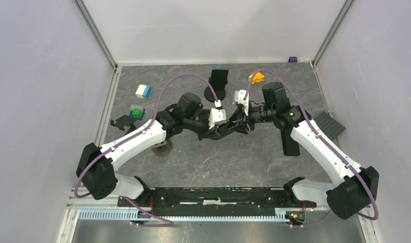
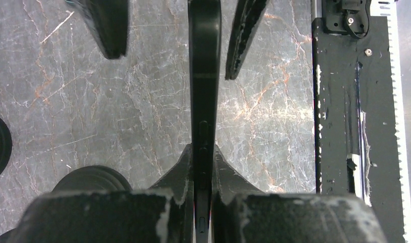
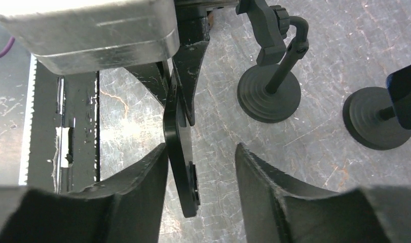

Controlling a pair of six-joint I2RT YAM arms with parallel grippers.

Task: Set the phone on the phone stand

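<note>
A black phone [image 1: 226, 130] [image 2: 204, 101] [image 3: 177, 147] is held edge-on in the air at mid-table, with my left gripper [image 1: 213, 132] shut on it. My right gripper [image 1: 238, 124] is part open around the phone's free end, its fingers apart from the phone's sides. Behind them a black phone stand [image 1: 214, 93] carries a dark upright piece [image 1: 219, 77]. In the right wrist view two round-based stands [image 3: 268, 101] [image 3: 368, 126] stand beside the held phone.
Coloured blocks [image 1: 143, 91] sit at left, yellow pieces [image 1: 256, 77] at back. A black slab [image 1: 290, 144] and dark mat [image 1: 329, 123] lie at right. The front middle table [image 1: 218, 167] is clear.
</note>
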